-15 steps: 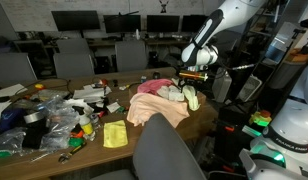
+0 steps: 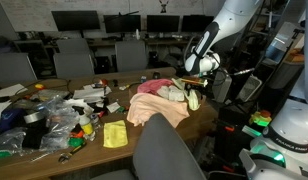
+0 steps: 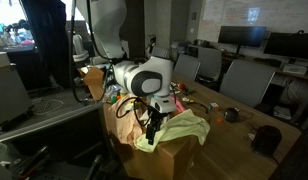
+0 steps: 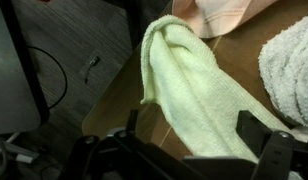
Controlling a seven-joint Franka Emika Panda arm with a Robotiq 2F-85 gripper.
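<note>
A pale green towel (image 4: 189, 85) lies spread below my gripper, its rounded end reaching out over the table's edge. The two black fingers stand wide apart, open, with the towel showing beneath the gap. Whether they touch the cloth cannot be told. From the second exterior view, the gripper (image 3: 152, 132) points down over the near part of the green towel (image 3: 184, 128) at the table's corner. In the first exterior view the towel (image 2: 193, 101) hangs at the table's right end, under the arm.
A white towel (image 4: 292, 75) and a peach cloth (image 4: 214, 12) lie close by. Further left are a yellow cloth (image 2: 115, 134), bottles (image 2: 86, 125) and plastic bags (image 2: 59, 130). Beyond the green towel the table's edge drops to dark floor (image 4: 89, 75).
In the first exterior view the arm has shifted slightly to the right over the table's end. The cloths show no clear movement.
</note>
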